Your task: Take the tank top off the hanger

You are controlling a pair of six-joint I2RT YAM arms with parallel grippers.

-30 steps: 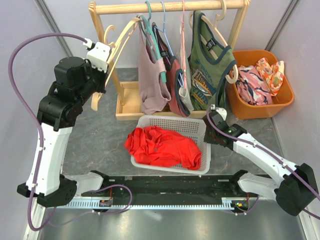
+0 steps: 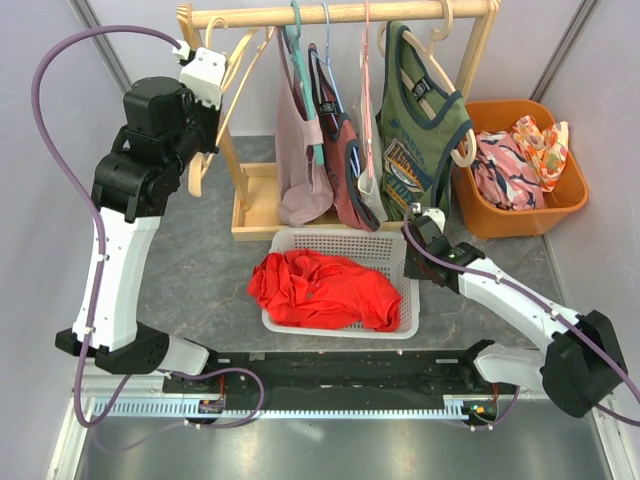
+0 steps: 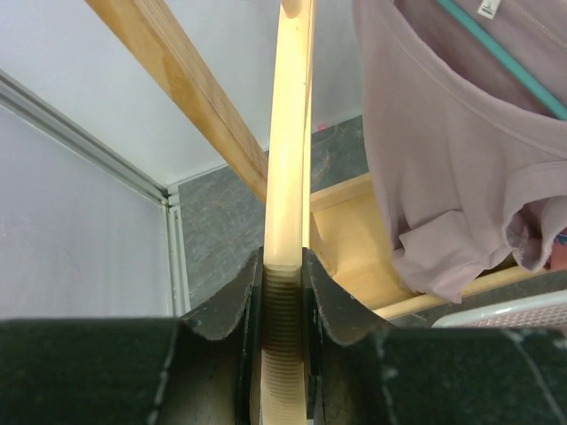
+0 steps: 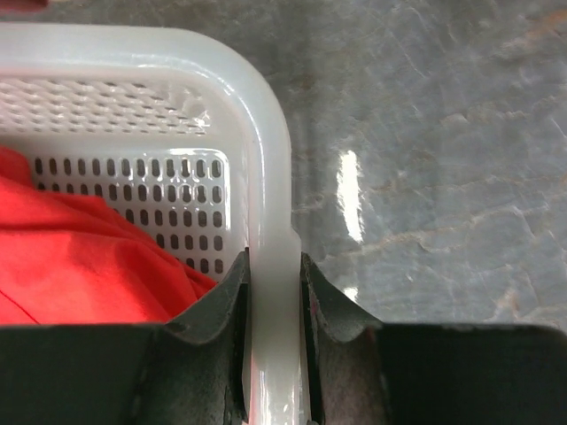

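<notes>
A bare wooden hanger [image 3: 287,168] runs between the fingers of my left gripper, which is shut on it beside the rack's left post. In the top view this hanger [image 2: 232,85] is up near the rail's left end. The red tank top [image 2: 325,288] lies crumpled inside the white basket [image 2: 285,240], on no hanger. My right gripper is shut on the basket's right rim [image 4: 270,177], and the red cloth [image 4: 89,257] shows to the left of it.
On the rack's rail [image 2: 340,13] hang a mauve top [image 2: 300,170], a dark top with red [image 2: 345,160] and a green tank top [image 2: 405,130]. An orange tub [image 2: 560,190] with crumpled clothes stands at the right. Bare floor [image 2: 190,270] lies left of the basket.
My left gripper has moved up and slightly right with the wooden hanger, toward the rail. The basket and my right gripper have shifted only slightly.
</notes>
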